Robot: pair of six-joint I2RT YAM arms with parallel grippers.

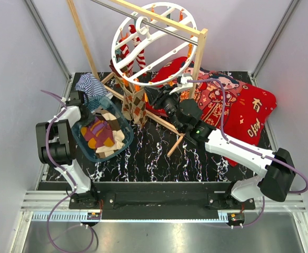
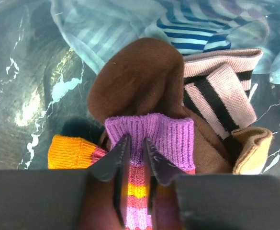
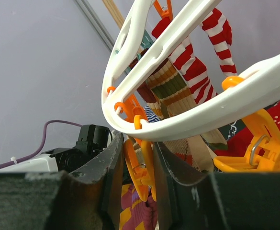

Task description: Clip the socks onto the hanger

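A sock with a purple ribbed cuff (image 2: 173, 139) and red and yellow stripes lies among other socks inside the blue basket (image 1: 123, 150). My left gripper reaches down over that cuff, its fingertips a small gap apart, with purple knit showing between them. Whether they press on the cloth is unclear. Up at the white round hanger (image 1: 116, 52), my right gripper is shut on an orange clip (image 3: 135, 172) that hangs from the hanger's rim. Several striped and patterned socks (image 3: 195, 72) hang from other clips.
Around the purple cuff lie a brown sock (image 2: 140, 76) and a pink-and-black striped sock (image 2: 228, 98). Blue-striped cloth (image 1: 90, 84) lies behind the basket. Red cushions (image 1: 217, 100) fill the back right. The wooden stand (image 1: 198, 58) rises beside my right arm.
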